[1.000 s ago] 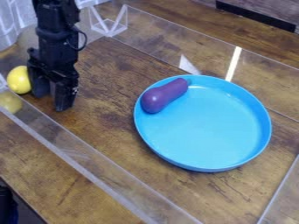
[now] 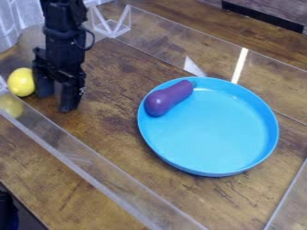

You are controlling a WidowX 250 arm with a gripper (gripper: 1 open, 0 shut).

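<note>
The black gripper (image 2: pixel 57 86) is low over the wooden table at the upper left, its fingers apart, right beside a yellow lemon-like object (image 2: pixel 21 82). Whether the fingers touch the yellow object is hard to tell in the dark shapes. A purple eggplant (image 2: pixel 168 96) lies in the upper left part of a blue plate (image 2: pixel 216 139) on the right.
Clear walls (image 2: pixel 108 171) run along the front and left, with a reflection of the yellow object on the left one. The table between gripper and plate is bare, as is the back.
The gripper has shifted slightly to the right. The plate and eggplant have not moved.
</note>
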